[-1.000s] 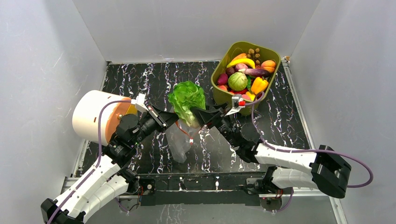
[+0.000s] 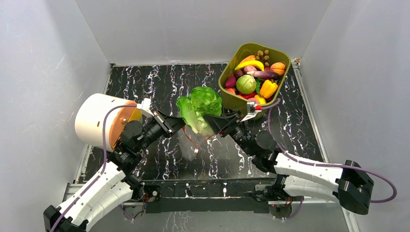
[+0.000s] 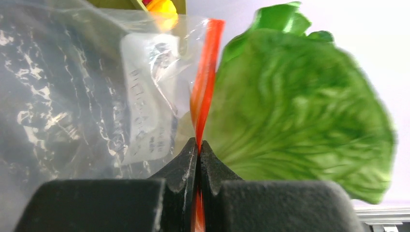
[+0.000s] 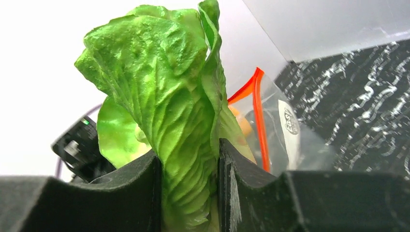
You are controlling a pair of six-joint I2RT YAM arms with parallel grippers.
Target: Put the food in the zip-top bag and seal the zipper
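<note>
A clear zip top bag [image 2: 187,147] with an orange-red zipper strip [image 3: 205,77] hangs from my left gripper [image 2: 182,123], which is shut on the bag's edge at that strip. Leafy green lettuce [image 2: 202,104] stands over the bag's mouth, held by its pale lower leaves in my right gripper [image 2: 208,121]. The right wrist view has the lettuce [image 4: 164,87] squeezed upright between dark fingers, with the bag's orange strip [image 4: 259,116] just behind it. Whether the lettuce base is inside the opening cannot be told.
A green basket [image 2: 223,79] full of toy fruit and vegetables stands at the back right. The white roll [image 2: 94,121] is at the left, beside the left arm. The black marbled table [image 2: 232,164] is clear in front.
The lettuce, in my right gripper, has shifted right and its leaves now spread wider. The bag's lower part has swung and looks shorter from above. My left gripper has hardly moved.
</note>
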